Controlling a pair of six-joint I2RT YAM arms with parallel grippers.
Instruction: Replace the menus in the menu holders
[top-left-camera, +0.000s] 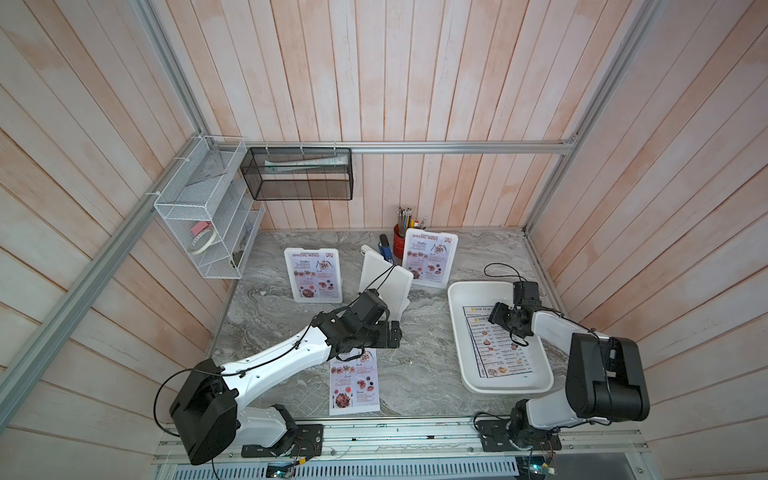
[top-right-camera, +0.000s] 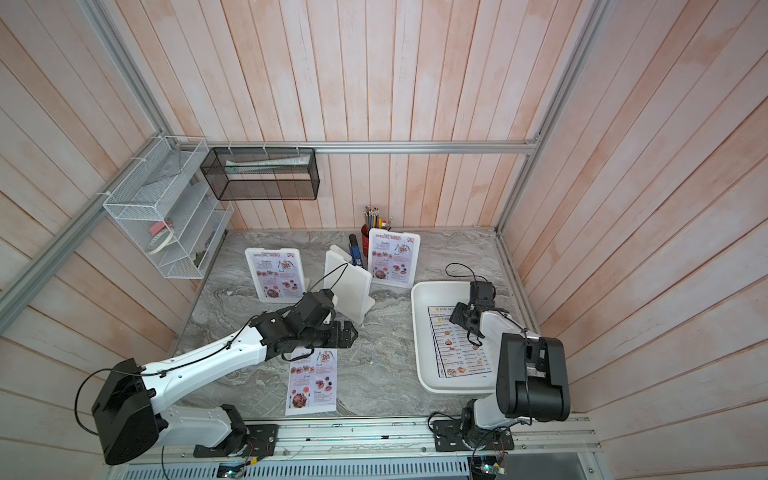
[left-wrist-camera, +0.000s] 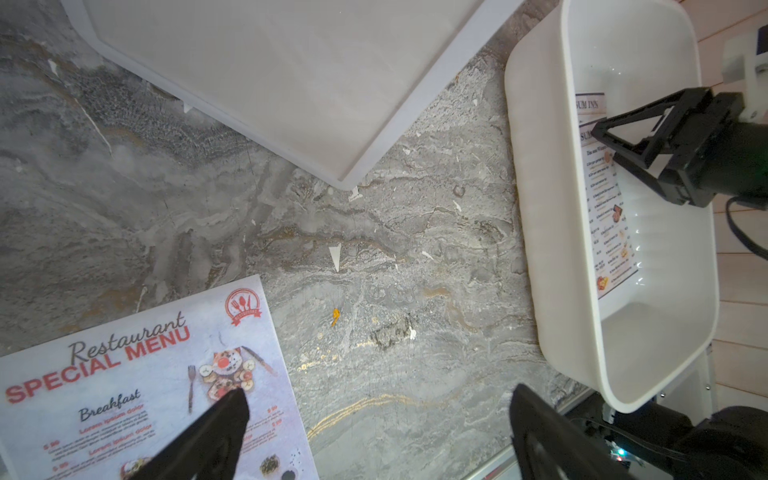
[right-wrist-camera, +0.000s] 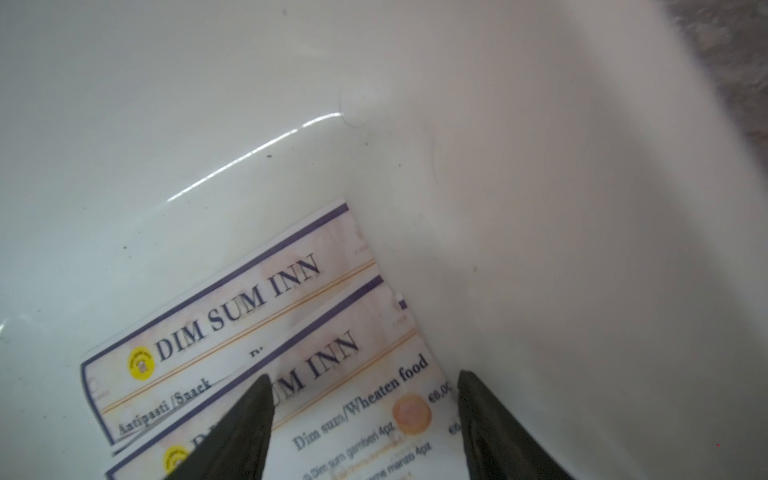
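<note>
Overlapping Dim Sum Inn menus (right-wrist-camera: 240, 296) lie in the white tray (top-left-camera: 466, 374). My right gripper is over them with its fingers apart, nothing held. On the counter at front left lies a loose Restaurant Special Menu sheet (left-wrist-camera: 120, 376). My left gripper hovers right of that sheet, open and empty, in front of a blank white holder (top-left-camera: 385, 278). Two upright holders still carry Special Menu sheets: the left holder (top-left-camera: 313, 275) and the right holder (top-left-camera: 429, 258). The blank holder's lower part is partly hidden by my left arm in the top left view.
Behind the holders stand a red pen cup (top-left-camera: 398, 241) and a dark blue object (top-left-camera: 385, 249). A black wire basket (top-left-camera: 297, 189) hangs on the back rail, a white wire rack (top-left-camera: 200, 212) at left. Bare counter (top-left-camera: 428, 352) separates left gripper and tray.
</note>
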